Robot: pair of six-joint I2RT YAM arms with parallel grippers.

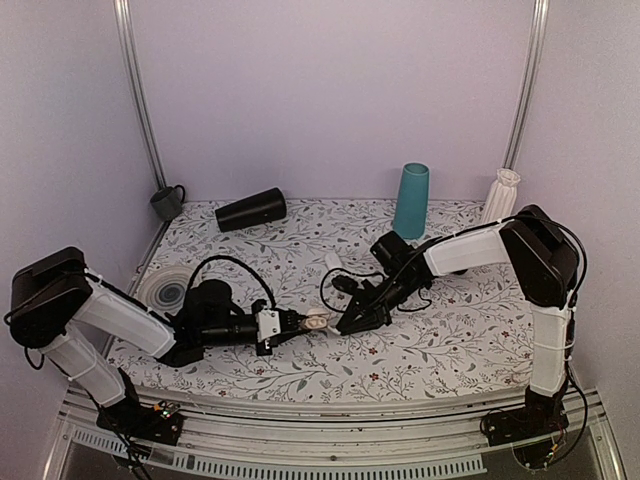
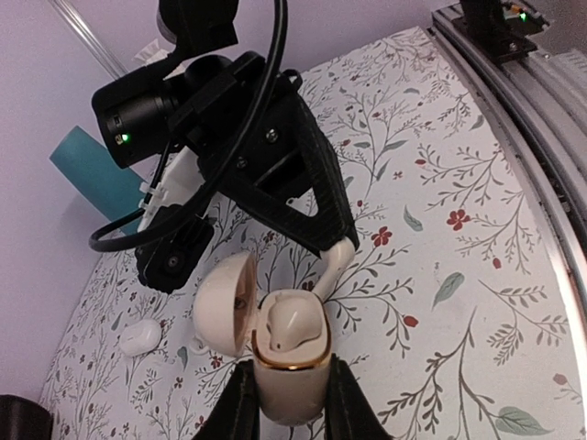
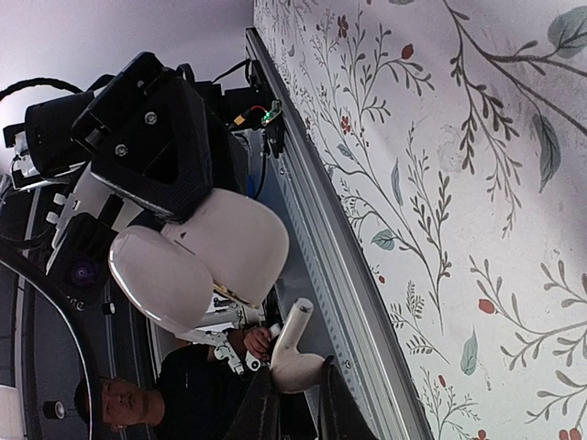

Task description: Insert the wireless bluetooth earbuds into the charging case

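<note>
The charging case (image 2: 292, 390), pale pink-white with its lid (image 2: 220, 312) flipped up, is held off the table in my left gripper (image 1: 302, 323), which is shut on its base. My right gripper (image 1: 342, 328) faces it and is shut on a white earbud (image 3: 295, 353). In the left wrist view this earbud's stem (image 2: 335, 266) points down toward the case's open rim, close above it; whether they touch, I cannot tell. A rounded pale shape fills part of the case's opening, and I cannot tell if it is an earbud or the seat.
A small white object (image 1: 332, 260) lies behind the right gripper. Farther back are a black cylinder (image 1: 250, 210), a teal cup (image 1: 411, 200), a white vase (image 1: 501, 196) and a grey mug (image 1: 168, 202). At left sits a round plate (image 1: 160, 288). The front right table is clear.
</note>
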